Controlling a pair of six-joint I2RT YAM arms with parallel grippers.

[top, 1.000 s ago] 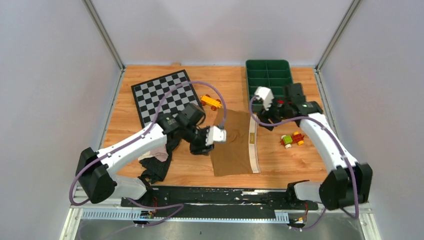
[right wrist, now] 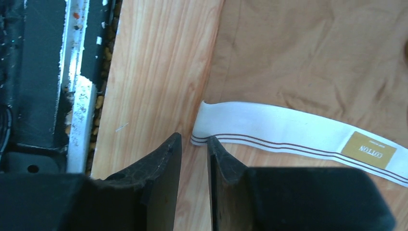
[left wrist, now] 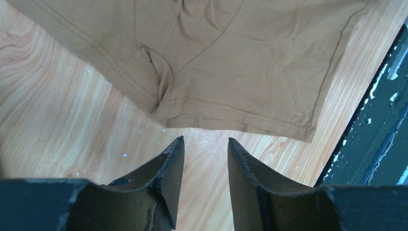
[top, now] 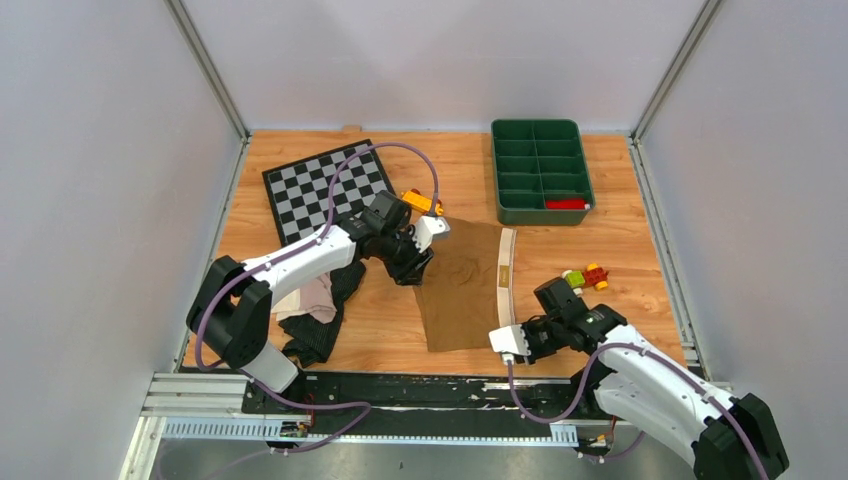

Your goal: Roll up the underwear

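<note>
The brown underwear (top: 455, 310) lies flat on the wooden table, its white waistband (top: 505, 270) along the right side. In the top view my left gripper (top: 412, 275) is over its left edge; in the left wrist view the fingers (left wrist: 163, 173) stand apart beside a seamed edge, nothing between them. My right gripper (top: 518, 355) is low at the near end of the waistband; in the right wrist view its fingers (right wrist: 163, 173) are a narrow gap apart beside the band's end, with no cloth seen gripped.
A chessboard (top: 300, 190) and yellow toy (top: 418, 203) lie at the back left, dark and pink clothes (top: 315, 330) at the front left. A green organizer (top: 518, 160) stands at the back right, with small toys (top: 590, 275) right of the underwear.
My right gripper has moved from near the organizer down to the front end of the waistband. My left gripper has moved slightly back, away from the front edge.
</note>
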